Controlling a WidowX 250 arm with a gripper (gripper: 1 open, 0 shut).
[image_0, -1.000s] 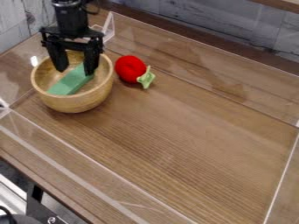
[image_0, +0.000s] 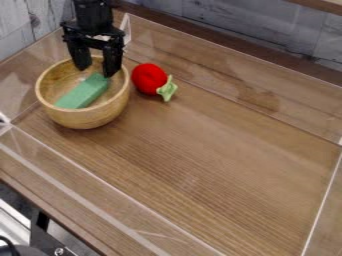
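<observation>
My gripper, black, is over the back half of a round wooden bowl at the upper left; its fingers point down, and whether anything is between them cannot be told. A green oblong object lies inside the bowl, in front of and below the fingers.
A red round object with a light green piece lies right of the bowl. The wooden table is clear across its middle, right and front.
My gripper has moved up and back from the green object, which stays in the bowl and is now more fully visible.
</observation>
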